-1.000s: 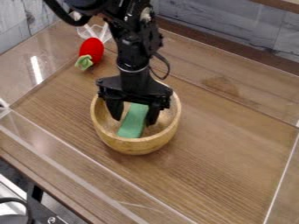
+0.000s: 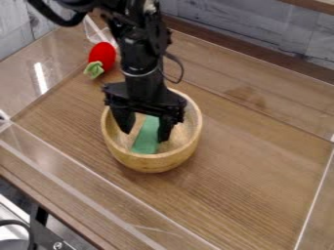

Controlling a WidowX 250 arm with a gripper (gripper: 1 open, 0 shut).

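The black gripper (image 2: 144,119) is open, lowered into a round wooden bowl (image 2: 183,152) near the middle of the table. Its fingers straddle a green object (image 2: 146,138) lying in the bowl. Whether they touch it cannot be told.
A red object with a green tip (image 2: 102,57) and a clear bag lie at the back left. The right side of the wooden table (image 2: 255,137) is clear. The table's edge runs along the lower left, with a dark cable beyond it.
The arm has shifted slightly over the bowl. The green object and bowl look nearly unchanged in place.
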